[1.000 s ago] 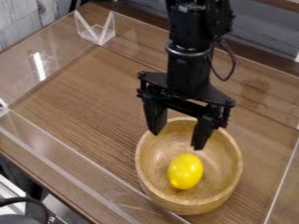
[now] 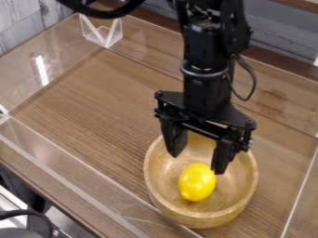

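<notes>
A yellow oval object [image 2: 198, 182] lies in a round tan bowl [image 2: 163, 189] at the lower middle. My black gripper [image 2: 195, 141] hangs over the back part of the bowl, above and behind the yellow object. Its two fingers are spread apart, with nothing seen between them.
The wooden table [image 2: 74, 112] is largely clear on the left. A clear plastic object [image 2: 102, 28] stands at the back left. A grey wall edge runs along the back right. A dark curved shape sits at the bottom left corner.
My gripper has shifted slightly and sits a little lower over the bowl. The yellow object and bowl look unchanged.
</notes>
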